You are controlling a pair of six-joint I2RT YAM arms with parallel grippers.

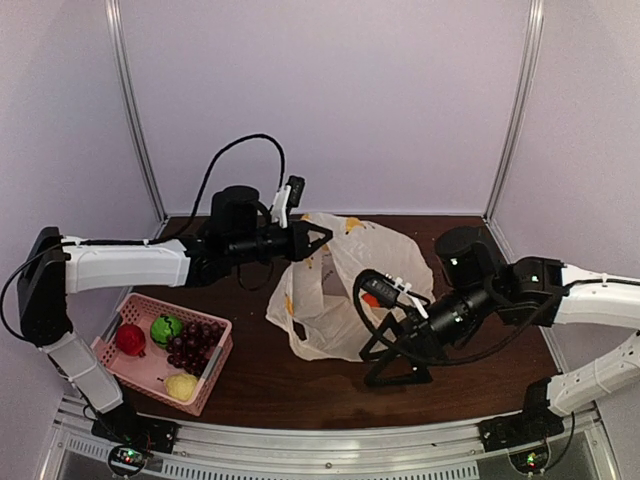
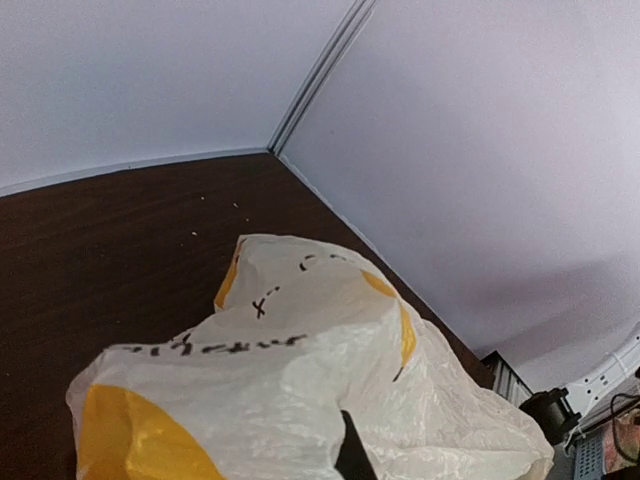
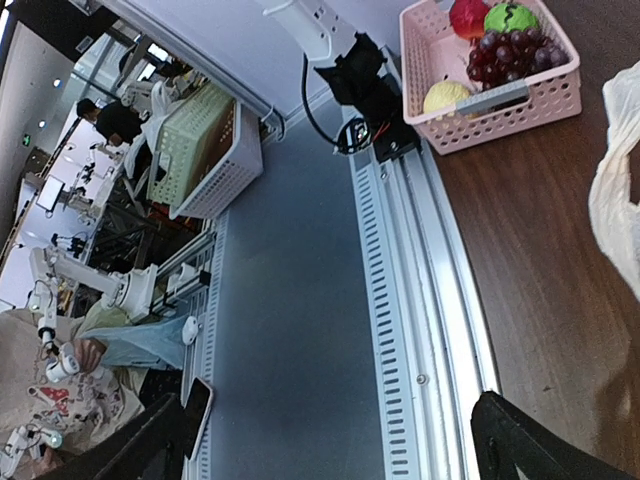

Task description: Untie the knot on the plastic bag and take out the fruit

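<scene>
The white plastic bag (image 1: 400, 252) with yellow print stands open and crumpled at mid-table, an orange-red fruit (image 1: 370, 299) showing inside it. At the bag's upper left edge, my left gripper (image 1: 326, 237) is shut on the plastic. In the left wrist view the bag (image 2: 300, 340) covers most of the fingers, leaving one dark finger (image 2: 353, 455) visible. My right gripper (image 1: 368, 368) is open at the bag's front edge. Nothing lies between its fingers in the right wrist view, where only a strip of the bag (image 3: 618, 190) appears at the right.
To the left, a pink basket (image 1: 222, 362) holds a red fruit (image 1: 130, 339), a small watermelon (image 1: 166, 329), dark grapes (image 1: 193, 345) and a pale yellow fruit (image 1: 181, 386). Bare table lies between basket and bag. The right arm overlaps the bag's right side.
</scene>
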